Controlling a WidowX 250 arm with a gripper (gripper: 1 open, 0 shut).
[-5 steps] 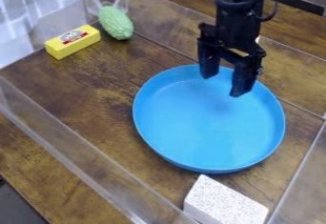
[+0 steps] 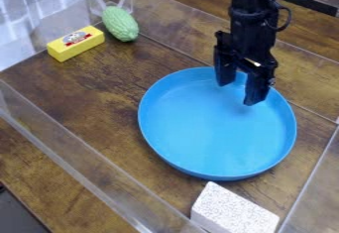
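Observation:
The black robot arm reaches down from the top to a large blue plate (image 2: 205, 128), where its gripper (image 2: 245, 78) hangs over the back rim. Whether the dark fingers are open or shut is hard to tell, and nothing held is clearly visible.
A yellow box (image 2: 75, 43) and a green corn-like object (image 2: 118, 23) sit at the back left. A white block (image 2: 233, 212) lies in front of the plate. The wooden tray floor at left is clear, bordered by pale walls.
The arm and gripper have shifted and turned slightly over the plate's back rim. The plate and other objects have stayed put.

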